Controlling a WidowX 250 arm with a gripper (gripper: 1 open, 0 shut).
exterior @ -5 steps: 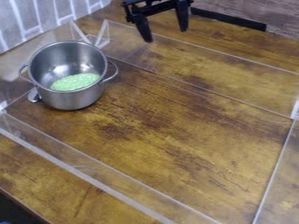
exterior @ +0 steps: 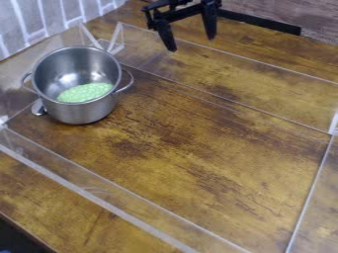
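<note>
My black gripper [exterior: 189,38] hangs at the top centre of the camera view, fingers apart and pointing down, with nothing between them. A steel pot [exterior: 79,112] with two side handles stands at the left, below and left of the gripper and apart from it. Inside the pot lies a light green oval object [exterior: 85,93].
Clear plastic walls [exterior: 113,210] border the wooden work surface [exterior: 199,158], whose middle and right are bare. A white slatted structure [exterior: 40,20] is at the upper left.
The gripper has shifted slightly to the right since one second ago. The pot and the green object stay where they were.
</note>
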